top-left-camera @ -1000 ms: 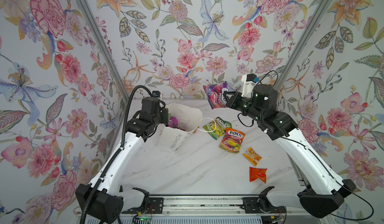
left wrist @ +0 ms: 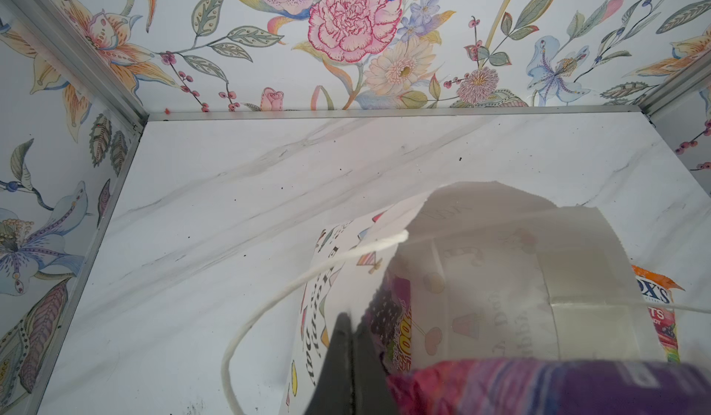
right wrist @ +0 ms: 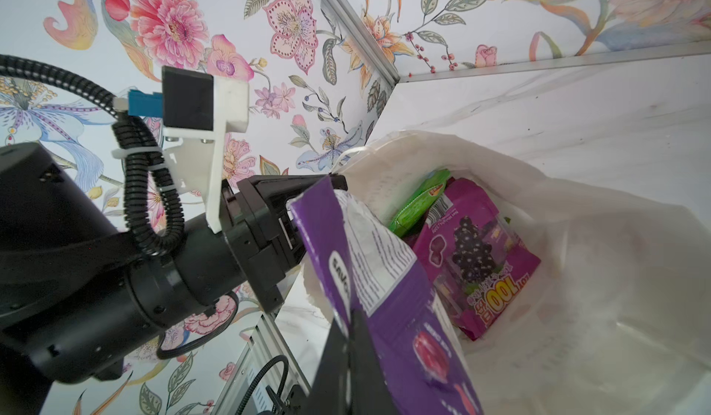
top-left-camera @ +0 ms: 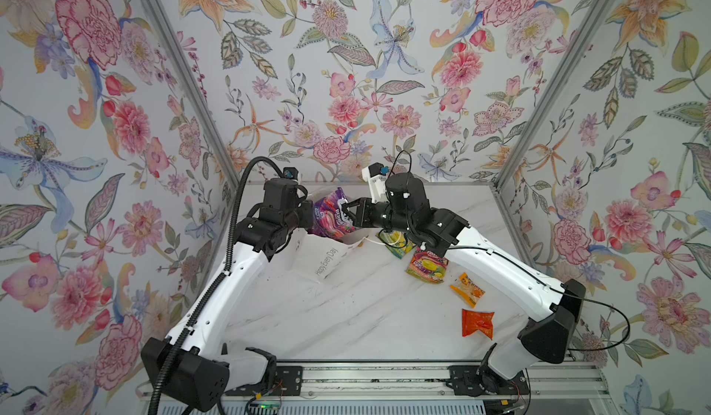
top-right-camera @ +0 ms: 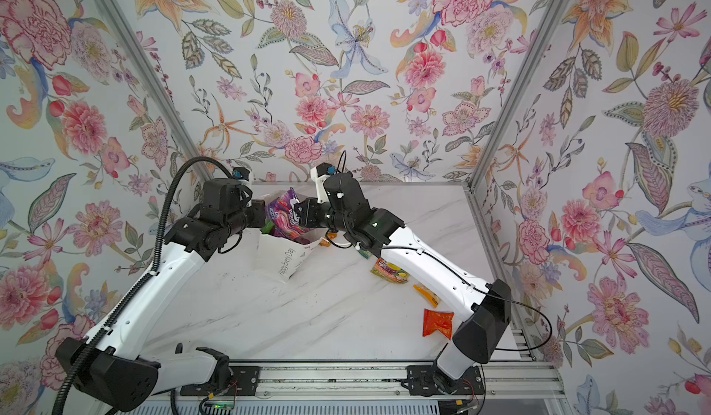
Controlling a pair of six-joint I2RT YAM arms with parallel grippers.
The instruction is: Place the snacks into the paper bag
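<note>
The white paper bag [top-left-camera: 320, 258] stands on the left of the table with its mouth spread. My left gripper is shut on the bag's left rim. From my right gripper, shut on its edge, a purple snack packet [top-left-camera: 331, 216] hangs in the bag's mouth. Inside the bag lie a purple grape snack box [right wrist: 477, 259] and a green packet [right wrist: 419, 206]. To the right on the table are a yellow-green packet [top-left-camera: 400, 246], a Fox's packet [top-left-camera: 426, 266], an orange packet [top-left-camera: 466, 290] and a red packet [top-left-camera: 477, 324].
A pale bag handle [left wrist: 311, 266] loops out from the rim. The left gripper's body [right wrist: 263, 226] sits close to the purple packet. The right forearm [top-left-camera: 511, 274] reaches over the snacks. The front middle of the table is clear.
My right arm has swung left and lowered, carrying the purple packet from the right of the bag into its mouth. The left arm and the bag have stayed in place.
</note>
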